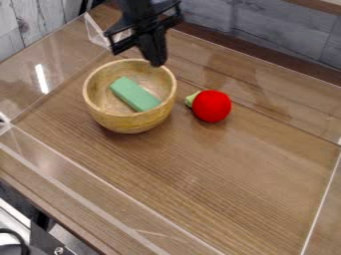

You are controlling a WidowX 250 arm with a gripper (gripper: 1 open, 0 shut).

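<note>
A yellow bowl [106, 119] sits left of centre on the wooden table [200, 189], holding a green block [135, 94] that lies flat inside. My dark gripper [150, 43] hangs above and just behind the bowl, clear of the block, shut, with nothing seen between its fingers.
A red round object [212, 105], like a tomato with a pale green end, lies right of the bowl. The front and right of the table are clear. The table's left edge shows with cables beyond it at the lower left.
</note>
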